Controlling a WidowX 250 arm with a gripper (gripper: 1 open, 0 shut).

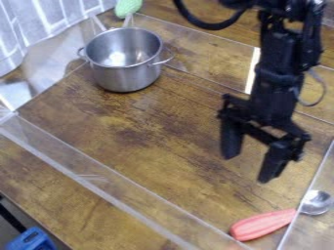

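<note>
My black gripper (252,154) hangs over the right side of the wooden surface, slightly blurred, its two fingers apart with nothing visible between them. A spoon (265,224) with a coral handle and metal head lies below it at the lower right. A steel pot (124,61) with two handles stands at the upper left, apart from the gripper.
Clear plastic barriers (78,171) edge the wooden work area (150,146). A pale green object (127,7) is behind the pot, and a blue object (34,241) sits at the lower left corner. The middle is clear.
</note>
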